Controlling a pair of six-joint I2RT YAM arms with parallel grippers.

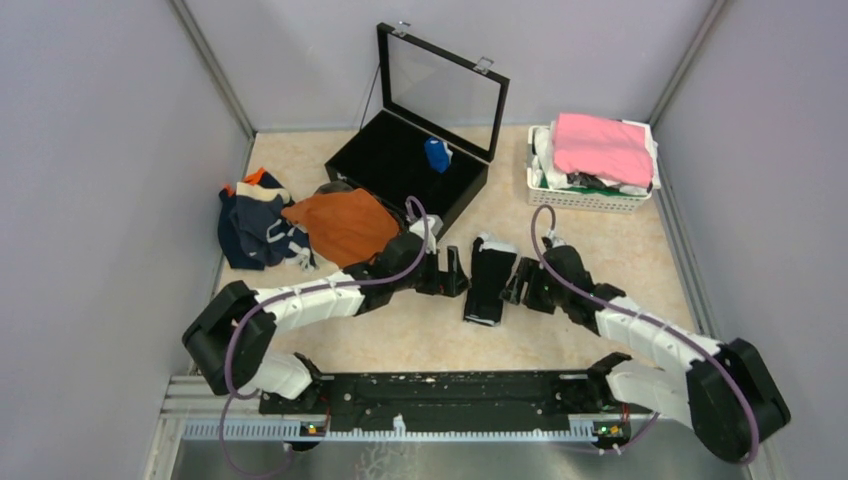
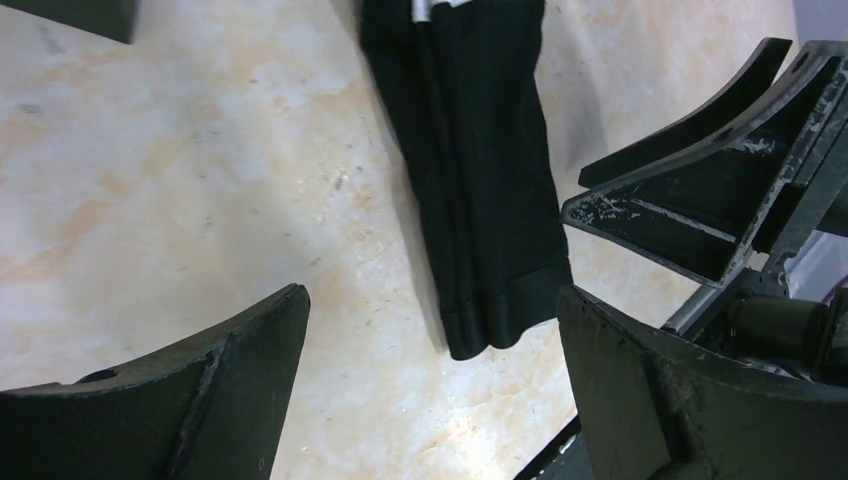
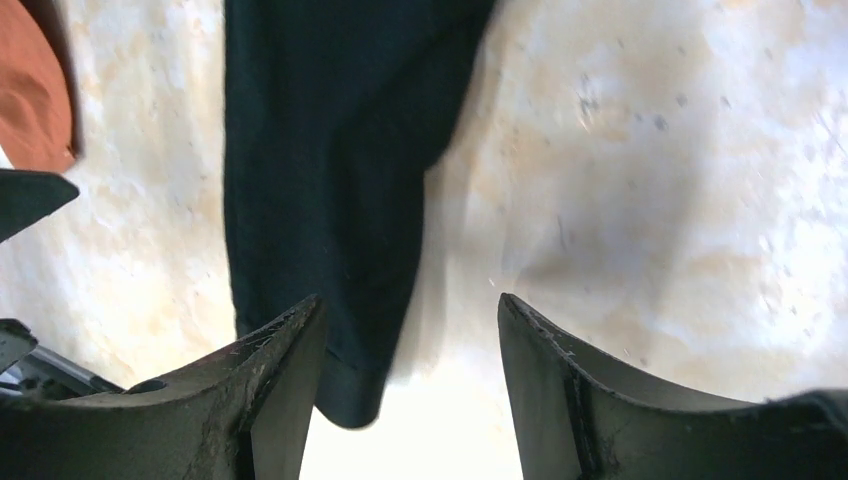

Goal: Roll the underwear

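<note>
Black underwear lies folded lengthwise into a narrow strip on the table, a pale band at its far end. In the left wrist view its cloth shows a long fold. My left gripper is open just left of the strip, empty. My right gripper is open at the strip's right side, empty; in the right wrist view the cloth lies beyond and left of its fingertips.
An open black case holding a blue item stands behind. A white basket of folded clothes is at back right. Loose clothes, orange and navy, are piled at left. The front table is clear.
</note>
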